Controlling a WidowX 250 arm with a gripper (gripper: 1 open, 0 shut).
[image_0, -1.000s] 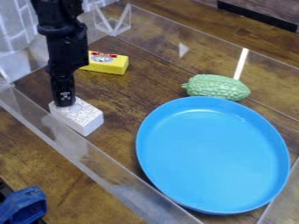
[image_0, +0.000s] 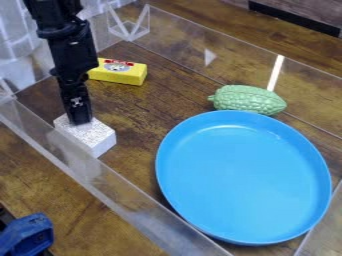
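My black gripper (image_0: 78, 110) reaches down at the left onto a white speckled block (image_0: 88, 137), its fingertips at the block's rear end; whether they grip it is unclear. The block lies on the wooden floor of a clear-walled bin. A yellow box (image_0: 118, 73) lies behind the gripper to the right. A green bumpy gourd (image_0: 246, 99) rests at the back right.
A large blue plate (image_0: 243, 178) fills the front right. Clear walls border the bin. A blue object (image_0: 24, 236) sits outside at the bottom left. Bare wood (image_0: 167, 100) lies in the middle.
My gripper has tilted on the white block, which has shifted slightly to the left. The other objects appear unmoved.
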